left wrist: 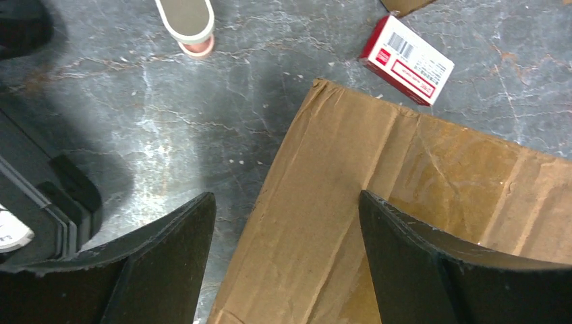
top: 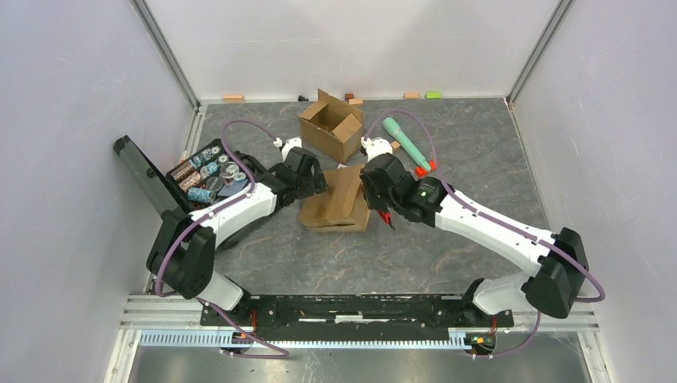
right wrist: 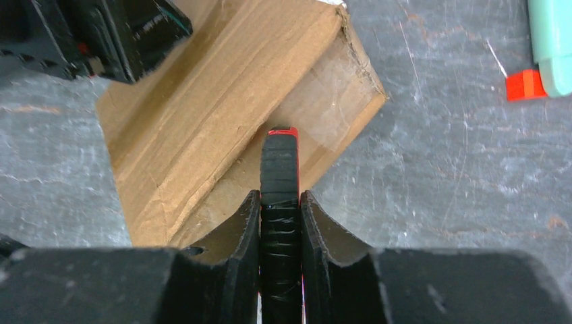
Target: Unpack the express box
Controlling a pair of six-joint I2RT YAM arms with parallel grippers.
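The taped brown cardboard box (top: 331, 209) lies askew in the middle of the table, between the two arms. At its left side is my left gripper (top: 319, 185); in the left wrist view its fingers (left wrist: 172, 253) stand apart, with the box's edge and top below and between them. My right gripper is shut on a black tool with red edging (right wrist: 280, 169). That tool points at the box's right side, its tip against or very close to the cardboard (right wrist: 324, 101). Whether the blade enters the box is hidden.
An open, empty-looking carton (top: 331, 128) stands behind the box, and a small red-and-white packet (left wrist: 411, 61) lies between them. The green tube (top: 407, 144) is back right. An open black case (top: 211, 175) fills the left. Front right is clear.
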